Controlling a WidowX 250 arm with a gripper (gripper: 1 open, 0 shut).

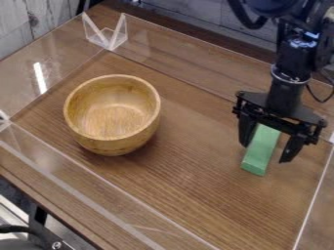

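A green rectangular block point(259, 156) lies on the wooden table at the right. My black gripper point(271, 132) hangs just over it, its open fingers spread to either side of the block's upper part. Whether the fingers touch the block is hard to tell.
A tan round bowl point(112, 114) stands at the left. A clear, angular plastic object point(107, 31) is at the back left. The table point(156, 195) is bare in the middle and front. Its left edge runs diagonally, with cables at the lower left.
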